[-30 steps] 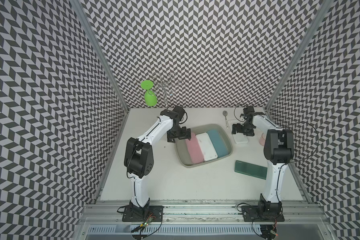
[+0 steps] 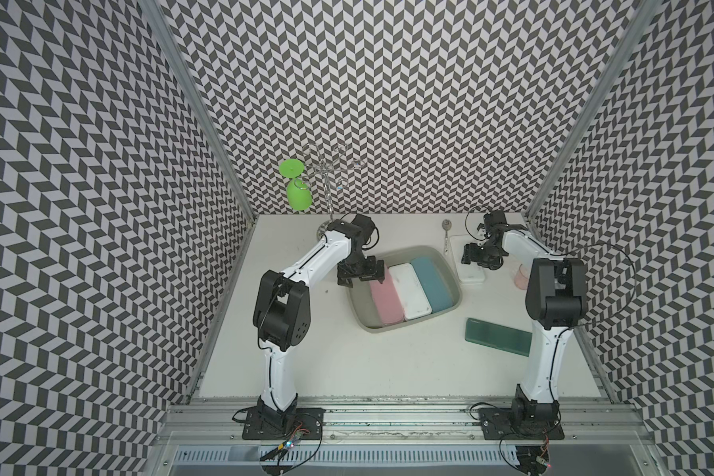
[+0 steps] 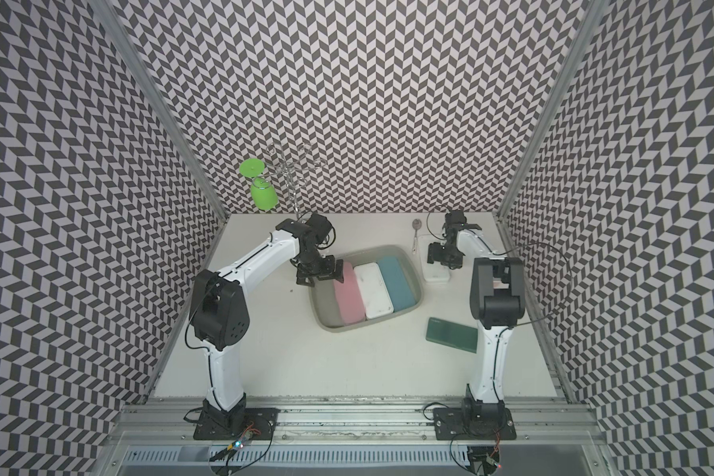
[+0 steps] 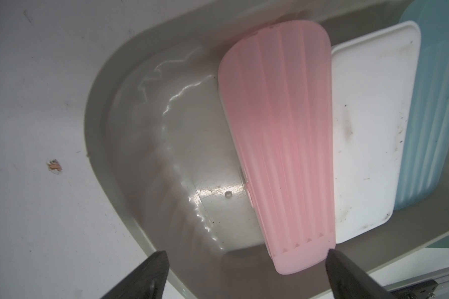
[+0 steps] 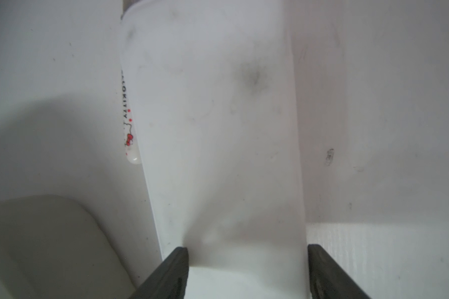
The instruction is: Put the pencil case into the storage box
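The grey storage box stands mid-table. Side by side in it lie a pink pencil case, a white one and a blue one. Another white pencil case lies on the table right of the box. My right gripper is over it, one finger at each long edge; whether they grip it I cannot tell. A dark green case rests at the front right, partly covered by the right arm in the top views. Above the box's left part, my left gripper is open and empty.
A spoon lies along the white case's left side, towards the back, and a pink cup stands right of the case. A green cup hangs on a wire rack at the back left. The table's front left is clear.
The white case beside the box has turned slightly, its near end shifting left. My right gripper has moved slightly with it. My left gripper has come a little right and nearer the front.
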